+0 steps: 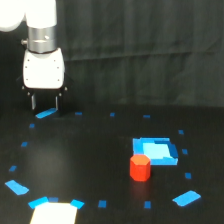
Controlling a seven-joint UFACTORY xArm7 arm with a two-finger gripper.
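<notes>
High at the left of the camera view hangs my gripper [45, 103], its two dark fingers apart and nothing visible between them. A red block with a many-sided top [140, 168] stands on the dark table, right of centre and near the front. Directly behind it is a blue, open container [169, 158] with a pale inside. In this view the block overlaps the container's front edge; whether they touch, I cannot tell. Both lie well to the right of my gripper and nearer the camera.
A flat blue piece [46, 114] shows just below my gripper. More flat blue pieces lie at the front left [16, 187] and front right [186, 198]. Small blue marks dot the table. At the bottom edge sits a cream-coloured object [53, 213]. The middle of the table is bare.
</notes>
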